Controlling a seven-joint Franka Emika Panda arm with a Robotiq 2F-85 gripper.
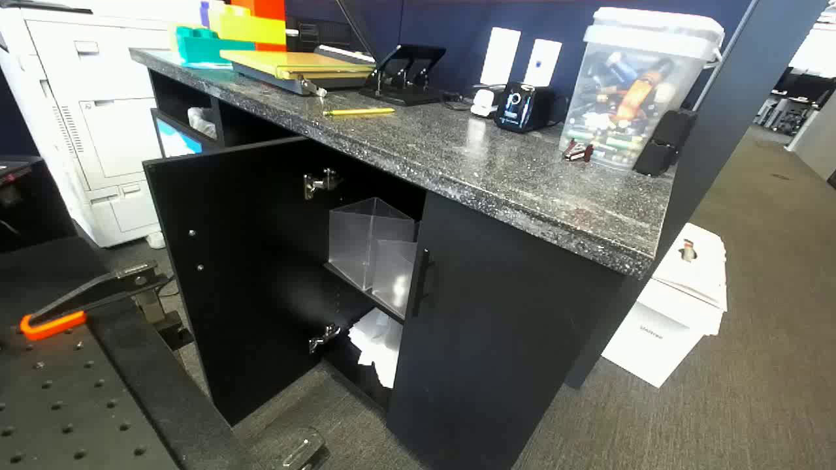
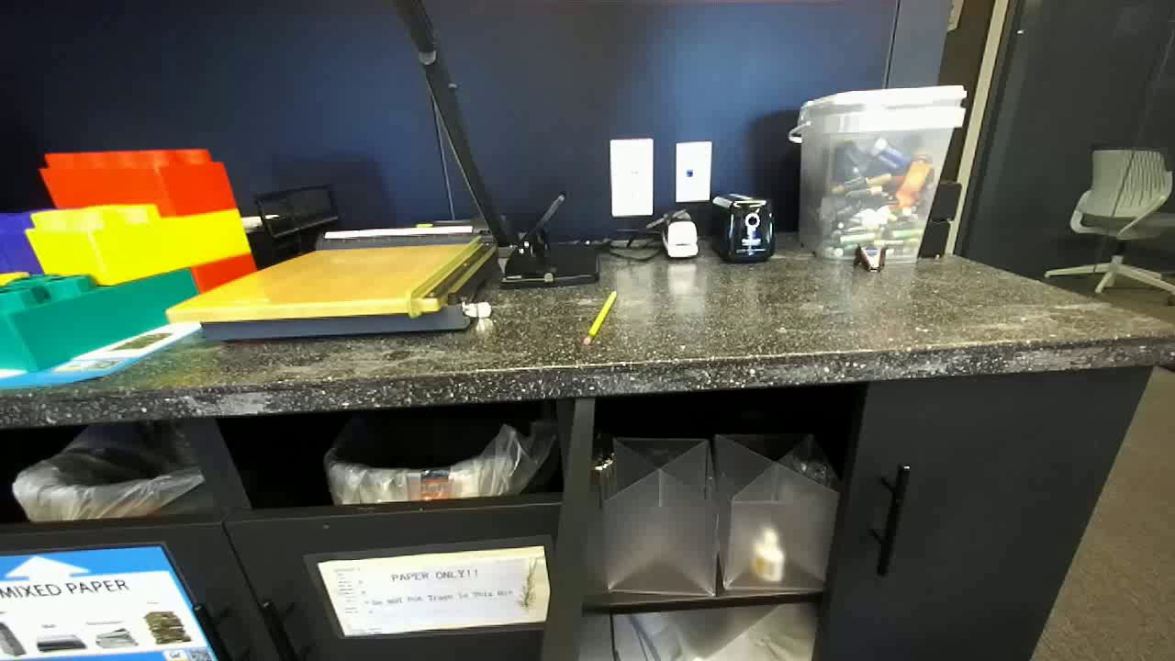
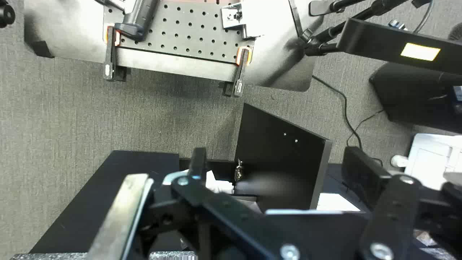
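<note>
In the wrist view my gripper is open, its two dark fingers far apart with nothing visible between them. Beyond it, the black cabinet door (image 3: 281, 151) stands swung outward. Exterior view 1 shows the same open door (image 1: 243, 274), with clear bins (image 1: 353, 243) on the shelf inside and white paper (image 1: 376, 341) below. The neighbouring cabinet door (image 1: 501, 337) is closed, with a black bar handle (image 1: 423, 282). A yellow pencil (image 2: 600, 318) lies on the speckled countertop (image 2: 771, 319). Neither exterior view shows the gripper.
On the counter stand a yellow-topped paper cutter (image 2: 341, 281), large toy bricks (image 2: 143, 237), a black sharpener (image 2: 744, 228) and a lidded bucket of batteries (image 2: 876, 193). A perforated table (image 3: 182, 34) with clamps faces the cabinet across open carpet (image 3: 151, 112).
</note>
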